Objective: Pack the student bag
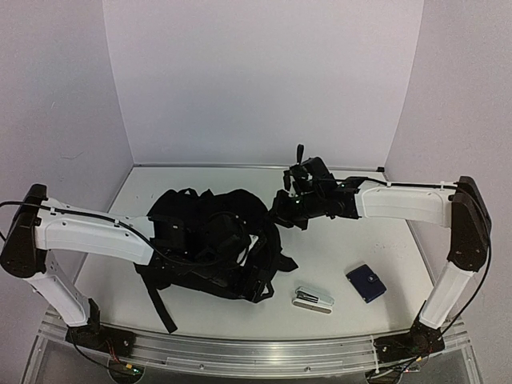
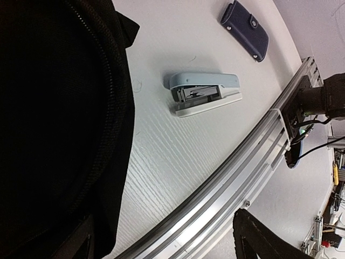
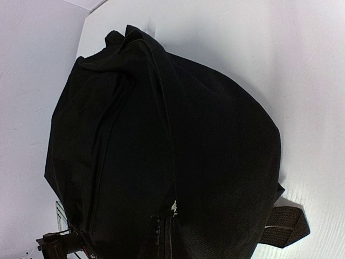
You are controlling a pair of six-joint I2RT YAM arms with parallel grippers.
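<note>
A black bag [image 1: 192,210] lies across the left and middle of the table, its zipped edge [image 2: 110,91] showing in the left wrist view. My left gripper [image 1: 258,290] hangs over its front right part, fingers spread wide with nothing between them. To the right of that gripper, a pale blue and white stapler [image 1: 313,300] rests on the table. Farther right lies a dark navy snap case [image 1: 366,283]. My right gripper is at the bag's right upper side, its fingers close together where a fabric fold meets them; the exact grip is dark.
A metal rail [image 1: 240,342] runs along the table's front edge. One strap [image 1: 160,308] trails from the bag at the front left. White table is bare at the back right and around the stapler and case.
</note>
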